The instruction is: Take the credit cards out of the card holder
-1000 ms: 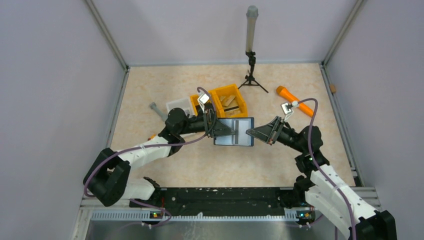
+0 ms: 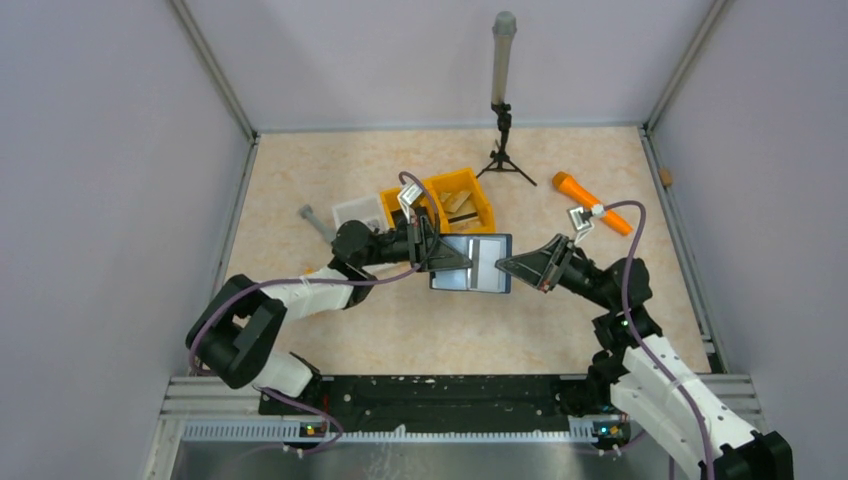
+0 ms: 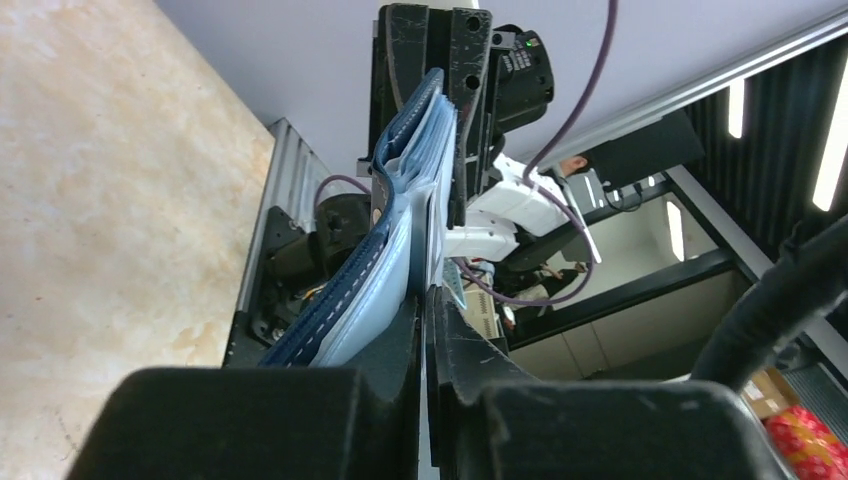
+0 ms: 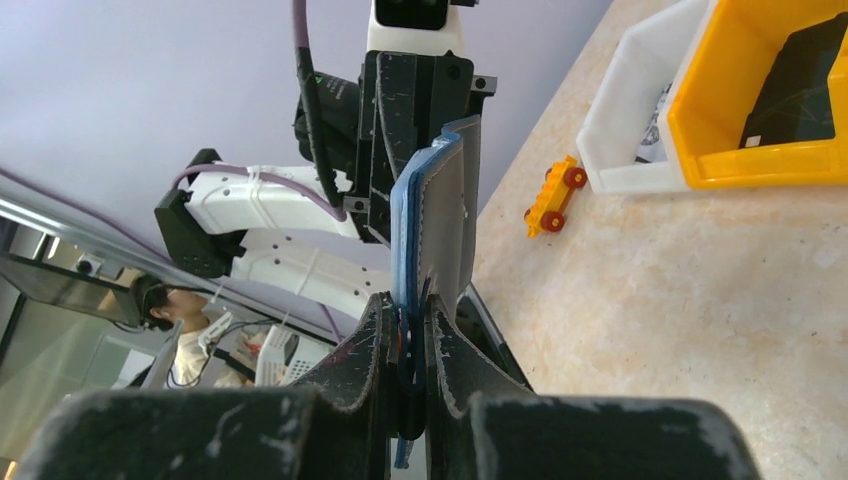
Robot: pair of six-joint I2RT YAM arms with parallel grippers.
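The card holder (image 2: 490, 281) is held spread open between both arms, showing pale blue pages either side of a grey middle strip. My right gripper (image 2: 499, 265) is shut on its right edge; the right wrist view has the blue cover (image 4: 405, 215) clamped between the fingers. From the left, my left gripper (image 2: 468, 263) reaches over the left page. In the left wrist view its fingers (image 3: 455, 350) are shut at the edge of the translucent sleeves (image 3: 428, 165). A thin sleeve or card lies between them. No separate card is clearly visible.
Behind the holder stand yellow bins (image 2: 483, 206) with small items and a white bin (image 2: 350, 211). An orange flashlight (image 2: 592, 203) lies at the right, a tripod (image 2: 504, 150) stands at the back. The front table area is clear.
My left forearm has swung right, while its fingertips stay over the left page. Just now my left gripper closed at the edge of the translucent sleeves and caught neither a card nor a sleeve.
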